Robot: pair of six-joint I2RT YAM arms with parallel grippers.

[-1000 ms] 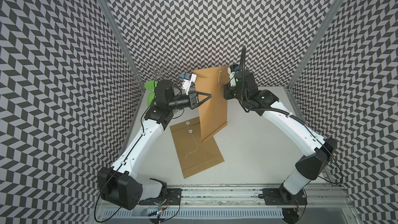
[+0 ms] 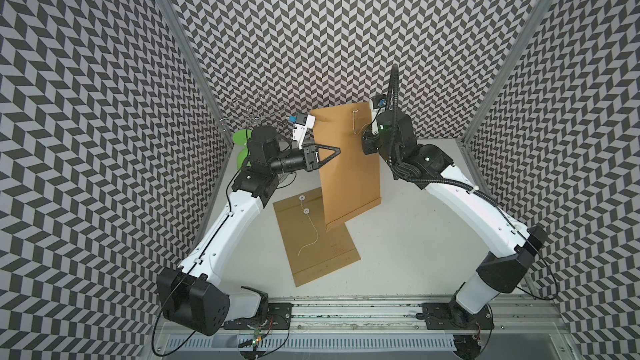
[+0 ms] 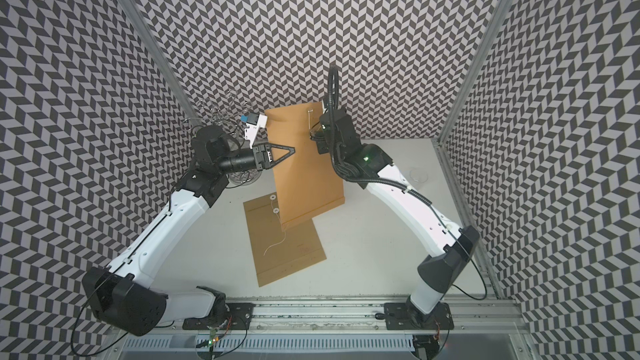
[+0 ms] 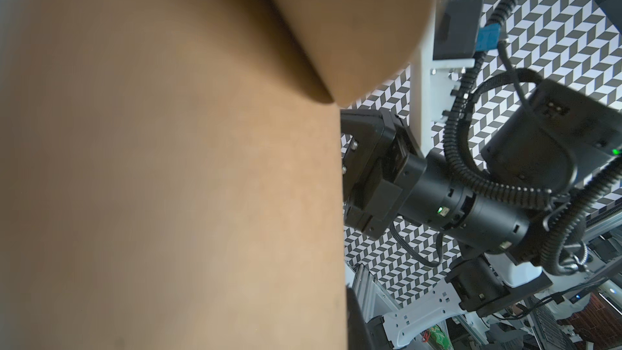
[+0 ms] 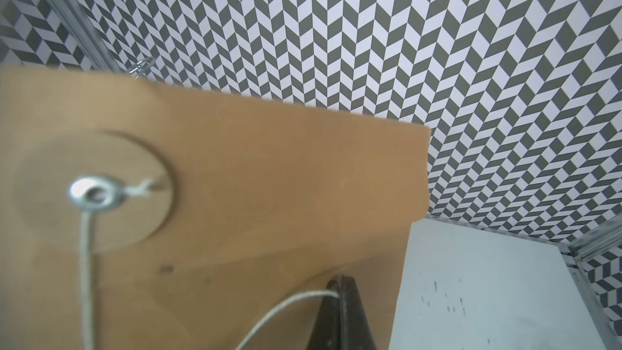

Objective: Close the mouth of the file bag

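Note:
An orange-brown file bag (image 2: 346, 180) hangs upright between the arms, its flap at the top. My left gripper (image 2: 336, 150) is at the bag's left side, shut on it, as its wrist view filled with card suggests. In the right wrist view a button washer (image 5: 97, 192) with a string (image 5: 86, 272) shows on the bag (image 5: 272, 155). My right gripper is shut low in that view, with the white string at its fingertips, against the bag.
A second brown bag (image 2: 300, 246) lies flat on the table with two buttons and a string. A wire rack with green items (image 2: 241, 138) stands back left. The table is clear at the right.
Over the last second the hanging bag has turned to face the front more. My right gripper has shifted slightly up and back; the left arm is nearly still.

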